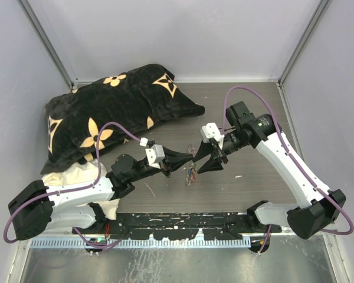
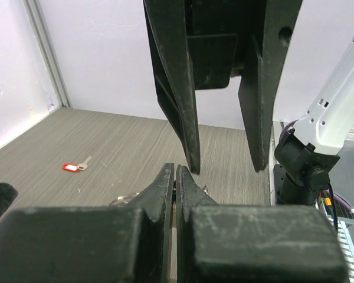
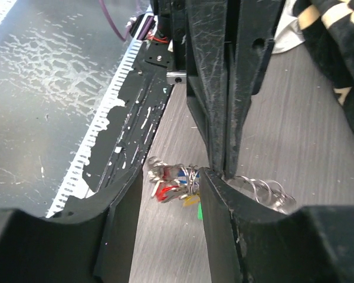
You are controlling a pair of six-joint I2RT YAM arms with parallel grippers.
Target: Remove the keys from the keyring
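A bunch of keys on wire rings [image 3: 177, 181], with red, yellow and green bits, hangs between the grippers at the centre of the top view [image 1: 190, 171]. My left gripper is shut; the rings show behind its tips, and in the right wrist view they meet those tips. My right gripper is part open just beside the bunch, its fingers apart; whether they touch the keys is unclear. A loose key with a red tag [image 2: 72, 167] lies on the table behind.
A dark patterned cloth [image 1: 112, 106] fills the back left, over a white cloth [image 1: 71, 177]. Walls enclose the back and sides. Bare table [image 1: 248, 183] lies right of centre.
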